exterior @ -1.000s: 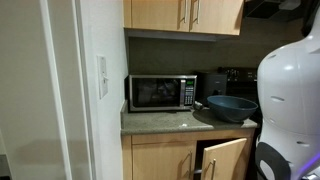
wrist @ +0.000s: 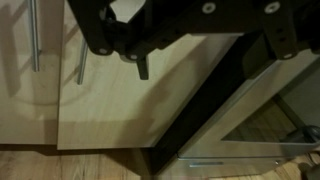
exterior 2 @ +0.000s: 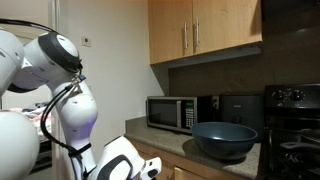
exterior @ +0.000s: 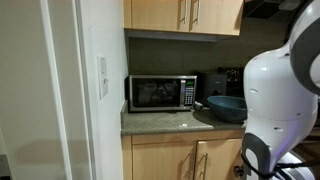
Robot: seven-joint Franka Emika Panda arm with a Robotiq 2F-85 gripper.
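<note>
In the wrist view my black gripper is open at the top of the picture, with nothing visible between its fingers. Below it is a pale wooden lower cabinet door with a vertical metal handle. From exterior view 1 this right-hand door appears shut or nearly so, its handle beside that of the left door. My white arm covers the right side there. Both exterior views leave the fingertips hidden or out of frame.
A microwave and a large dark blue bowl stand on the counter. Upper cabinets hang above. The stove is right of the counter; its oven front adjoins the cabinet door.
The right lower cabinet door has swung from ajar to shut or nearly shut, its dark gap shrinking away. My arm has shifted, with more of its white lower links showing at the right.
</note>
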